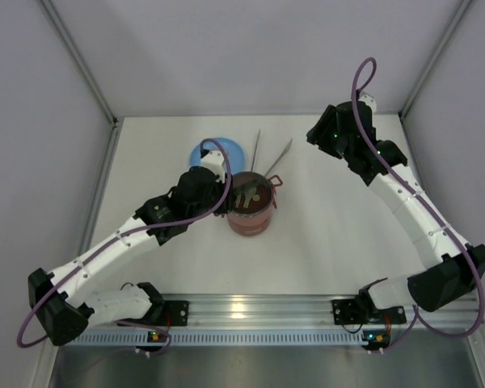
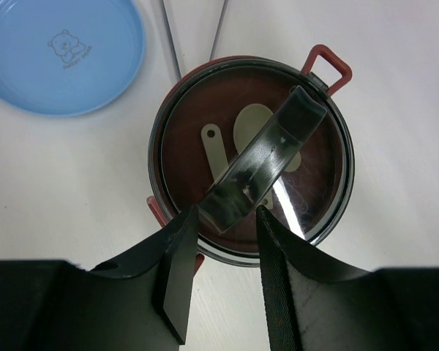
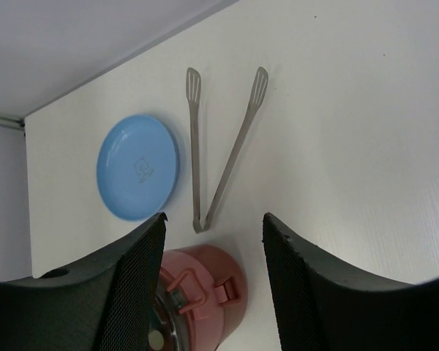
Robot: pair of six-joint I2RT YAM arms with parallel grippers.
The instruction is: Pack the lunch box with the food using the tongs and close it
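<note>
A pinkish-red round lunch box [image 1: 250, 221] stands upright on the table, its clear lid [image 2: 183, 135] on, with a dark handle strap [image 2: 260, 164] across the top and red side clasps. Pale utensils show through the lid. My left gripper hovers over the lid's near edge, fingers part open, nothing between the fingers. The blue plate [image 3: 137, 167] lies behind and left of the box. Off to the right, my right gripper is part open and empty, above the table, with the box at its lower left in the right wrist view.
Two grey tongs arms or forks [image 3: 233, 157] spread in a V behind the box, their near ends close to it. The right and front of the white table [image 1: 331, 234] are bare. A wall stands along the back edge.
</note>
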